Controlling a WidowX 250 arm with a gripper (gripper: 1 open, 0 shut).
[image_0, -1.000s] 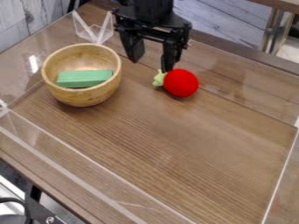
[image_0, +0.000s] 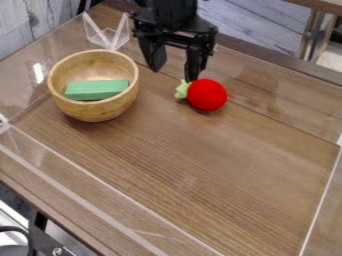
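My black gripper (image_0: 174, 60) hangs at the top middle, open, its two fingers apart above the table with nothing visible between them. Below and right of it lies a red round object (image_0: 207, 95) with a pale green tip on its left side, apart from the fingers. To the left, a wooden bowl (image_0: 116, 105) holds a green rectangular block (image_0: 96, 90).
The wooden table (image_0: 187, 180) is clear across the front and right. A clear plastic piece (image_0: 110, 35) stands at the back left. A light slatted surface and a wooden edge show beyond the table at top right.
The gripper has shifted slightly over the last second, staying above the table behind the red object. The bowl, block and red object have not moved.
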